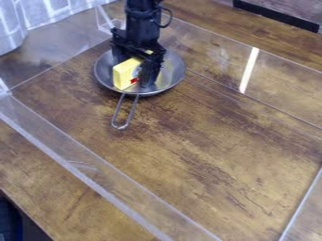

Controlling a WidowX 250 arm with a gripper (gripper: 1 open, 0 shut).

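Note:
A grey metal pan [169, 77] with a wire handle [120, 120] sits on the wooden surface. In it lies a yellow block [124, 73], with a small red mark near it. My black gripper [136, 68] reaches down into the pan over the block; its fingers partly hide it, and whether they grip it is unclear.
Clear plastic walls [88, 184] border the wooden surface. A white curtain [23, 21] is at the top left. The right and front of the surface are clear.

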